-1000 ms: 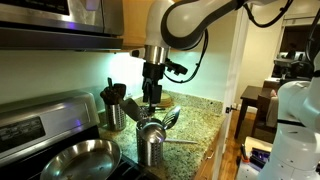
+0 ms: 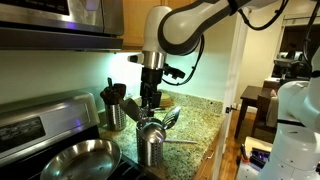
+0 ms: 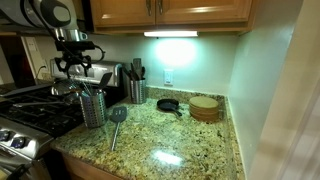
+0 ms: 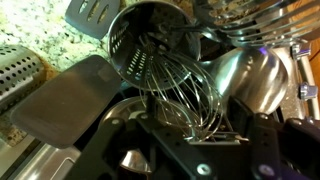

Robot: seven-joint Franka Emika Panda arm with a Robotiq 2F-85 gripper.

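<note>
A perforated metal holder (image 2: 150,152) full of utensils stands on the counter beside the stove. Just above the utensils, my gripper (image 2: 152,98) points down. In the wrist view a wire whisk (image 4: 185,88) rises from the holder (image 4: 125,45) toward my gripper. The fingers stand apart, with the whisk's wire loops showing between and beyond them; whether they touch the wires cannot be told. Around the whisk are a dark flat turner (image 4: 68,100), a shiny ladle (image 4: 250,78) and a slotted metal utensil (image 4: 265,20). Exterior view 2 shows the same holder (image 3: 93,110) below my gripper (image 3: 75,72).
A second utensil holder (image 3: 137,90) stands farther back. A grey slotted spatula (image 3: 117,120) lies on the counter, with a black pan (image 3: 169,105) and stacked round boards (image 3: 204,107) beyond. A large pan (image 2: 82,165) sits on the stove. Much of the granite is clear.
The arm has shifted slightly left in exterior view 1 over the last second, with my gripper staying above the holder. The holder and its utensils look unmoved.
</note>
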